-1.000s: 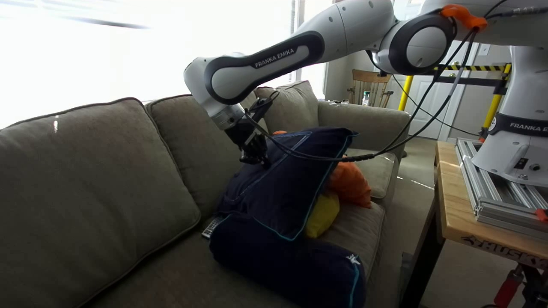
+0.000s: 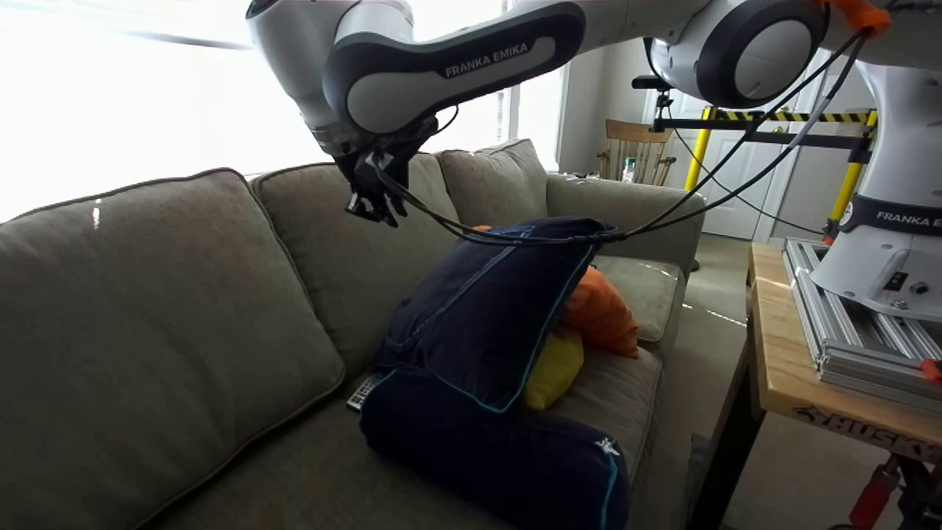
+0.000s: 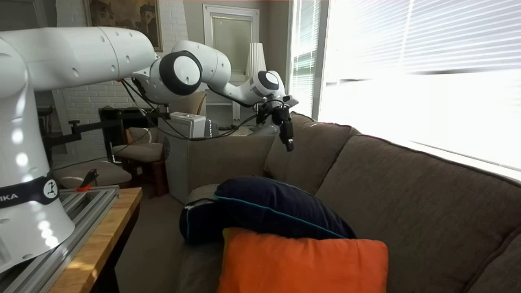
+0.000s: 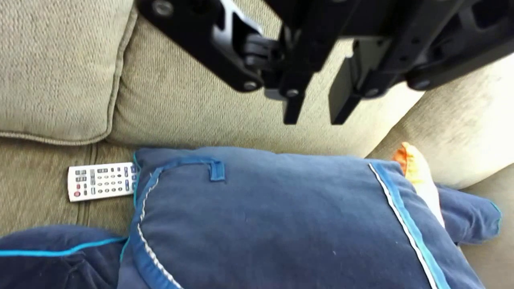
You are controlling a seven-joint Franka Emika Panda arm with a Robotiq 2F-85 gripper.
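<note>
Up by the sofa's backrest hangs my gripper, part open, and only sofa fabric shows in the gap between its fingers. Exterior view 1 has the same gripper (image 2: pixel 377 212) above and left of a large dark-blue pillow (image 2: pixel 494 305), touching nothing that I can see. That pillow (image 4: pixel 279 212) has light-blue trim and leans over other pillows. A white remote control (image 4: pixel 103 181) lies on the seat, its right end tucked against the blue pillow's edge. Another dark-blue pillow (image 2: pixel 494 450) is in front.
An orange pillow (image 3: pixel 303 261) and a yellow pillow (image 2: pixel 556 366) lie under and behind the blue one. The sofa backrest (image 3: pixel 415 195) runs close behind the gripper. Bare seat (image 2: pixel 291 477) shows left of the remote. A cable (image 2: pixel 653 225) hangs over the pillows.
My gripper has risen away from the large blue pillow and moved left toward the backrest in exterior view 1. The pillows and the remote look unmoved.
</note>
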